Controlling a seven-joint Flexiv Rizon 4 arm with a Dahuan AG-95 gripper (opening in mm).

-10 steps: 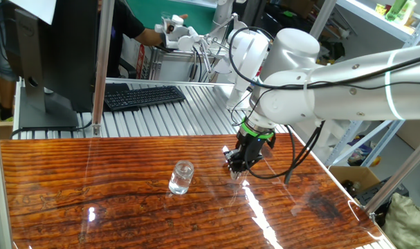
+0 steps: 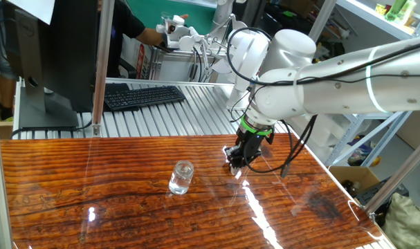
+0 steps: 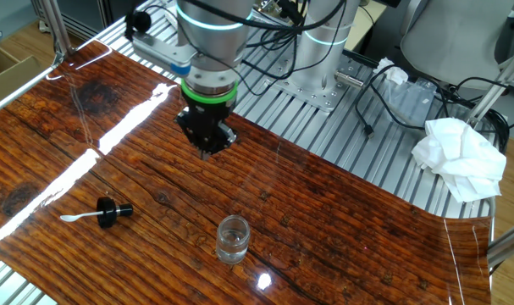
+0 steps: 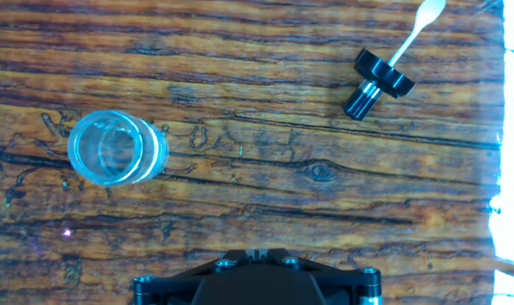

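Observation:
A clear glass jar (image 2: 181,178) stands upright and open on the brown wooden table, with what looks like clear liquid low inside. The same jar (image 3: 233,240) is near the front edge in exterior view 2, and the jar (image 4: 118,148) sits at the left of the wrist view. A black knobbed cap (image 3: 109,212) with a white spoon-like stem (image 3: 80,216) lies on its side; that cap (image 4: 378,78) is at the upper right in the wrist view. Above the bare wood, apart from both, hangs my gripper (image 3: 205,153). Its fingertips meet at the bottom of the wrist view, nothing showing between them.
Behind the table is a slatted metal surface (image 2: 210,111) with a keyboard (image 2: 144,97) and a monitor (image 2: 40,62). White crumpled cloth (image 3: 460,158) lies at the right in exterior view 2. Cables hang around the arm. Much of the tabletop is bare, with bright glare.
The arm's forearm has shifted slightly, and the gripper has turned a little while staying over nearly the same spot. The jar has not moved.

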